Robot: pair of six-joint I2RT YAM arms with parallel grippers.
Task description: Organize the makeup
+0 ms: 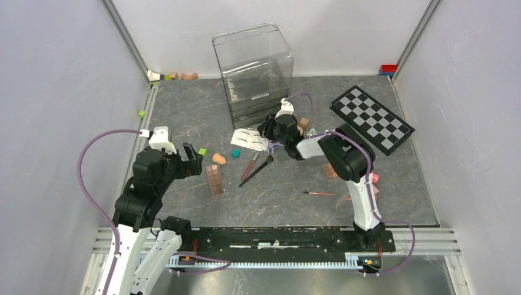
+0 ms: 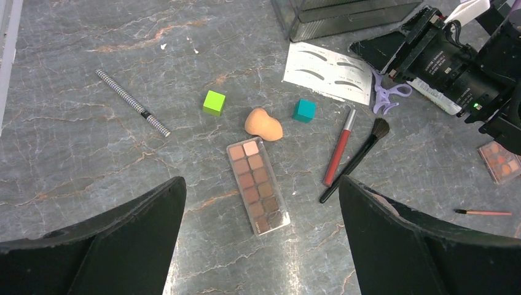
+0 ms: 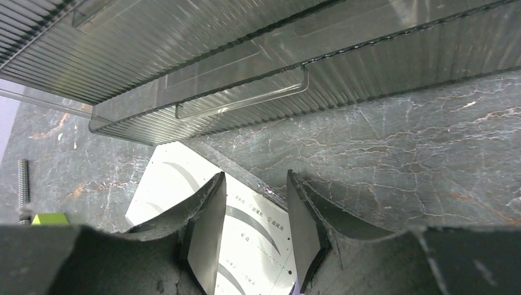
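Observation:
A clear drawer organizer [image 1: 252, 61] stands at the back. My right gripper is low before its bottom drawer, part open, over the edge of a white brow-stencil sheet [image 3: 166, 190], with no clear hold on it. Purple scissors [image 2: 384, 98] lie beside the sheet. My left gripper is open above an eyeshadow palette [image 2: 258, 184]. A red pencil-like stick [image 2: 338, 150], a black brush [image 2: 362, 157], a beige sponge [image 2: 264, 126], a small palette [image 2: 499, 161] and a thin brush [image 2: 482, 212] lie on the table.
A checkered board [image 1: 372, 120] lies at the right. Green [image 2: 214, 103] and teal [image 2: 304, 110] cubes lie mid-table, a patterned stick [image 2: 132, 101] to the left. The front middle of the table is mostly clear.

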